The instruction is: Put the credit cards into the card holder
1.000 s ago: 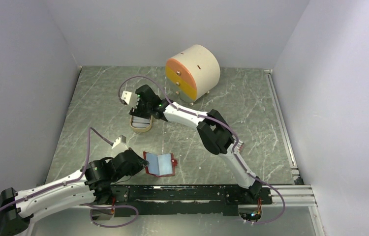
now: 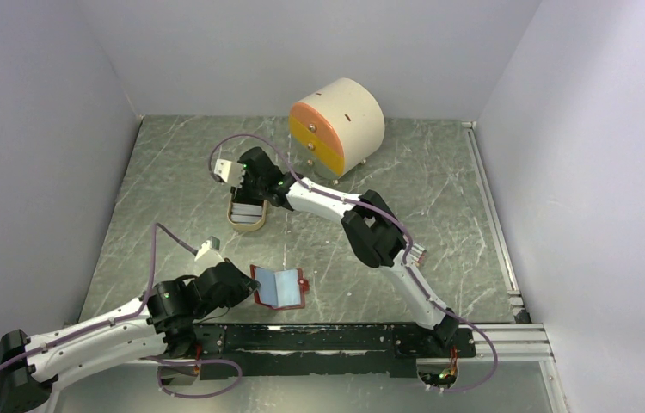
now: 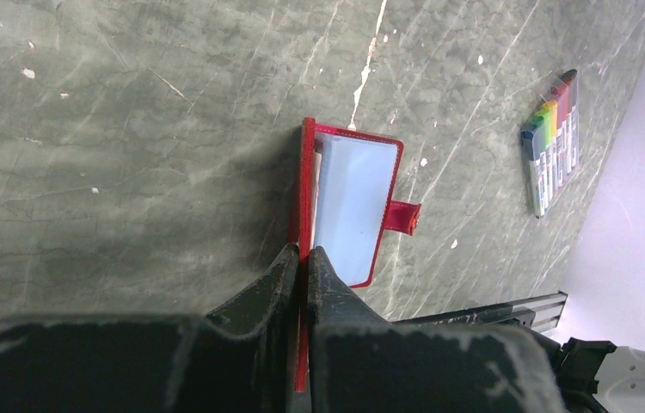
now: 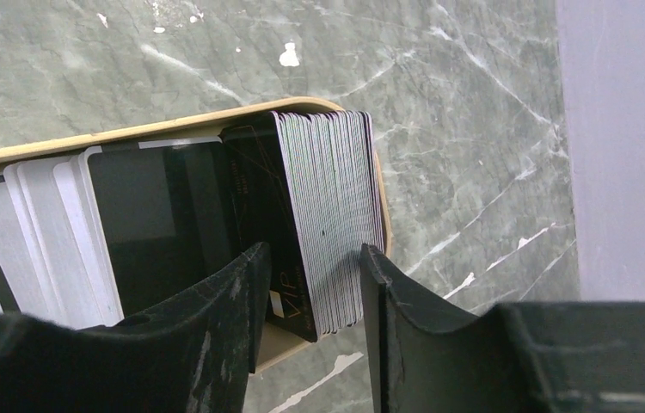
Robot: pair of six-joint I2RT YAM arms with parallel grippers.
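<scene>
The card holder (image 3: 355,202) lies spread open near the table's front edge, red-edged with pale blue inner sleeves. My left gripper is shut on its upright red cover edge. At the back left, a tan box (image 2: 248,226) holds many cards. In the right wrist view, a thick stack of white-edged cards (image 4: 329,202), fronted by a black card (image 4: 261,211), leans at the box's end. My right gripper stands part open, one finger on each side of that stack; whether both fingers touch it is unclear.
A white drum-shaped cabinet (image 2: 349,116) with orange and yellow drawers stands behind the right arm. A pack of colored pens (image 3: 553,142) lies on the right, partly behind that arm in the top view. Table between box and holder is clear.
The right arm has shifted very slightly over the box, its gripper a little to the right. My left arm and the card holder have stayed in place.
</scene>
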